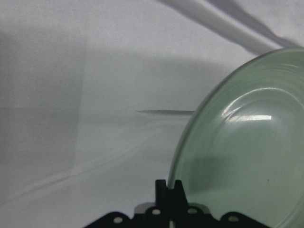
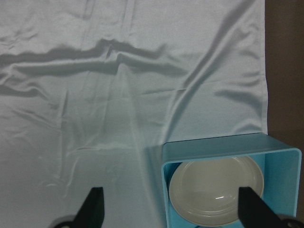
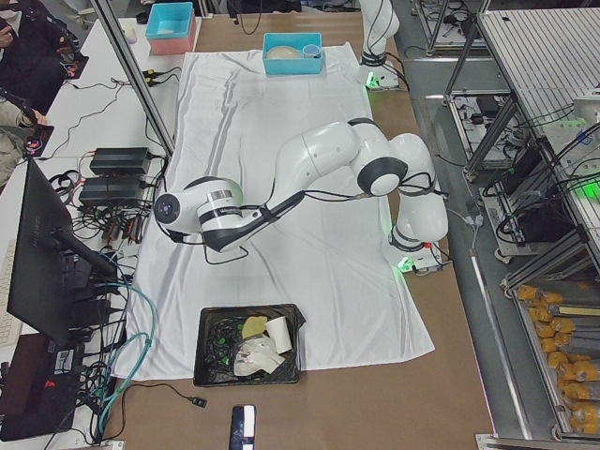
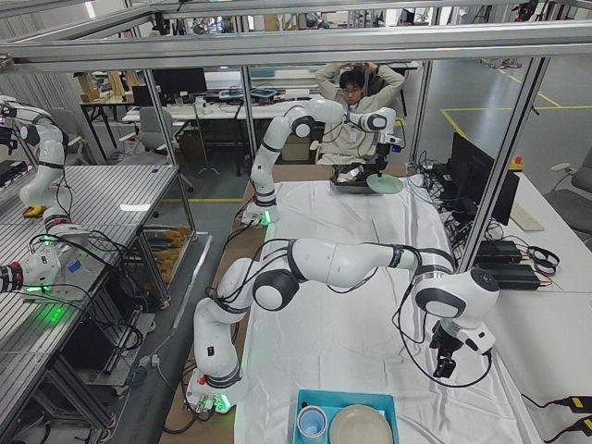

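Note:
A glossy green plate [image 1: 247, 156] fills the right of the left wrist view. My left gripper is shut on its rim. In the camera right view the plate [image 4: 385, 183] appears at the far end of the white cloth, by my left gripper; in the camera left view the arm hides it. My right gripper stands open above the cloth beside a blue box [image 2: 280, 180], which holds a cream plate [image 2: 216, 185] and, in the camera right view, a blue cup [image 4: 312, 421].
A black bin [image 3: 216, 370] with a sponge, white roll and crumpled material sits at the cloth's end. The middle of the white cloth [image 3: 300, 244] is mostly clear. A monitor and cables line one side.

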